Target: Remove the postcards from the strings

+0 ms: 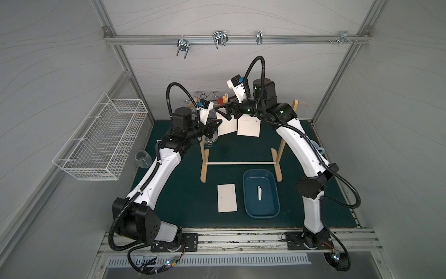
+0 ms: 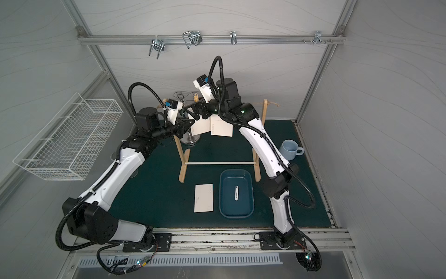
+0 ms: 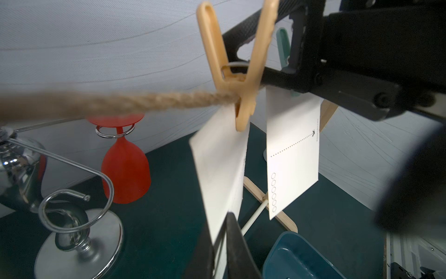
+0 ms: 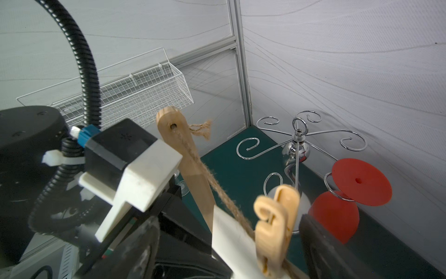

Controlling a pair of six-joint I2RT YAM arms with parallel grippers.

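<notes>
A cream postcard (image 3: pixel 218 162) hangs from the string (image 3: pixel 176 100) by a tan clothespin (image 4: pixel 274 232). My right gripper stands open, its fingers to either side of this clothespin. In the left wrist view, my left gripper is at the card's lower part, fingertips close together near its edge; whether they pinch it I cannot tell. A second postcard (image 3: pixel 292 153) hangs farther along under a green clothespin (image 3: pixel 283 46). Another postcard (image 1: pixel 227 198) lies flat on the table, left of the blue tray (image 1: pixel 246 204), which holds a small pale clothespin (image 1: pixel 259 193).
The wooden frame (image 1: pixel 241 163) spans the table's middle. Behind the left end stands a chrome rack (image 4: pixel 297 137) with a red goblet (image 3: pixel 125 172). A blue mug (image 2: pixel 289 148) is at the right, a wire basket (image 1: pixel 106 139) at the left.
</notes>
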